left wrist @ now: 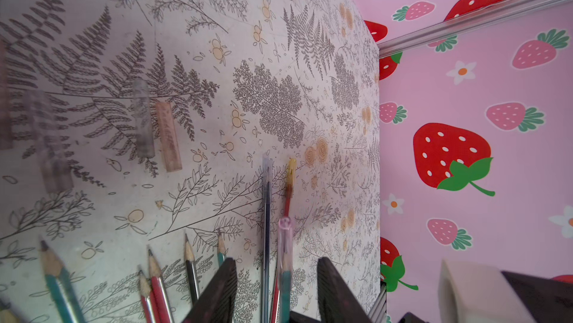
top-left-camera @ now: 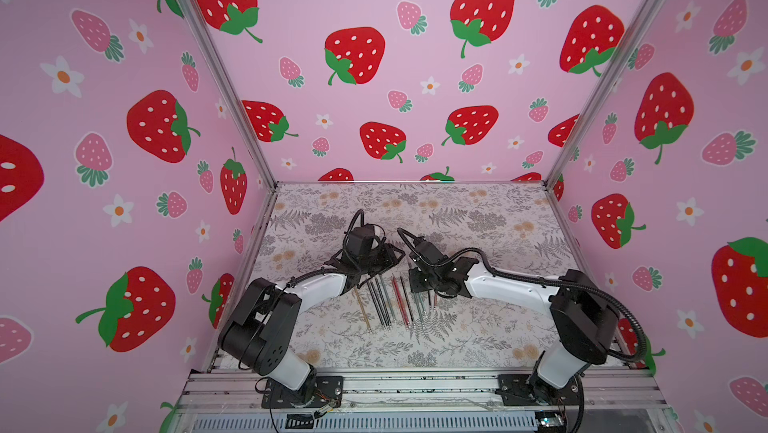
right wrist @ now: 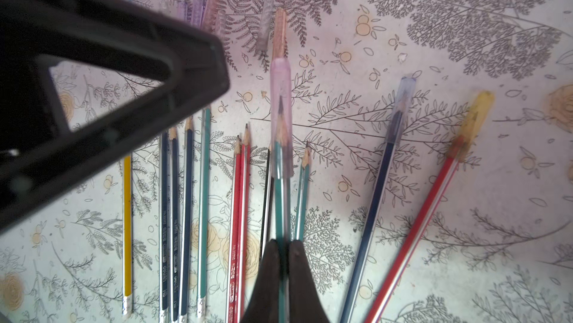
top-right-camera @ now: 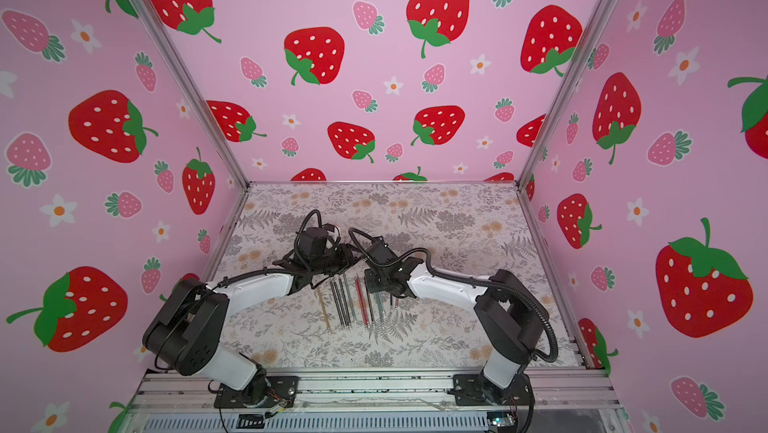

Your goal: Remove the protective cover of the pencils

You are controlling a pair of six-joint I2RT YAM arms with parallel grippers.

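Note:
A teal pencil point(right wrist: 279, 203) with a pinkish clear cover point(right wrist: 281, 84) over its tip rises from my right gripper, whose fingers are shut around its shaft. In the left wrist view that same cover point(left wrist: 285, 236) shows between the spread fingers of my left gripper, with space on both sides. Two more covered pencils lie to the right in the right wrist view: a navy one point(right wrist: 373, 209) with a clear cover point(right wrist: 405, 93), and a red one point(right wrist: 417, 227) with a yellow cover point(right wrist: 477, 114).
Bare pencils lie in a row: yellow point(right wrist: 127, 227), navy, teal, red point(right wrist: 243, 221), black. Loose covers, such as a clear one point(left wrist: 143, 117) and an orange-pink one point(left wrist: 169, 138), rest on the patterned table. A dark gripper part point(right wrist: 149, 72) crosses the right wrist view's upper left.

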